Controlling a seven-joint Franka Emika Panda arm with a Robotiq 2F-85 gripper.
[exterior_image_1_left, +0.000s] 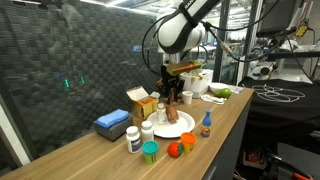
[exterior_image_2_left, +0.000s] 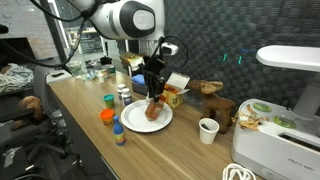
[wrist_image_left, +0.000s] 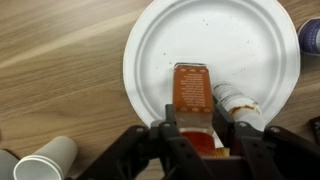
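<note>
A brown-orange item with white print on its face (wrist_image_left: 192, 88) is over the white plate (wrist_image_left: 160, 50). My gripper is shut on its upper end, one dark finger on each side. In exterior view 2 the brown item (exterior_image_2_left: 154, 109) leans to one side, its lower end at or just above the plate (exterior_image_2_left: 137, 117); contact is hard to tell. From exterior view 1, the gripper (exterior_image_1_left: 172, 98) points down over the plate. A white bottle (wrist_image_left: 237, 104) is close beside the item at the plate's rim.
An open cardboard box (exterior_image_2_left: 174, 90) and a brown plush animal (exterior_image_2_left: 216, 106) stand behind the plate. Near its front are a blue bottle (exterior_image_1_left: 206, 125) and an orange cup (exterior_image_1_left: 187, 142). A small white paper cup (exterior_image_2_left: 208, 130) stands right of it. Bare wood lies along the table's front (exterior_image_2_left: 170, 155).
</note>
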